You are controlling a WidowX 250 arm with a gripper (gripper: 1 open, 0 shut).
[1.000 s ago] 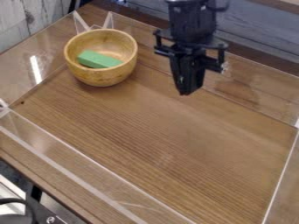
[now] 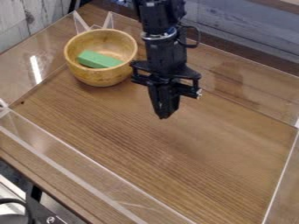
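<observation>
My gripper point(image 2: 165, 100) hangs over the wooden floor of the tray, right of a yellow bowl point(image 2: 121, 46). Its fingers point down; whether they are open or shut is hard to tell. A green block point(image 2: 97, 59) lies inside the bowl on its left side.
The tray's wooden floor point(image 2: 176, 166) is clear in the front and to the right. Its back wall point(image 2: 246, 44) runs behind the arm, and white edges border the left and right. A black cable shows at the lower left corner.
The arm has moved left toward the bowl, and its gripper now hangs lower in the view, with more of the fingers visible. The bowl and block have not moved.
</observation>
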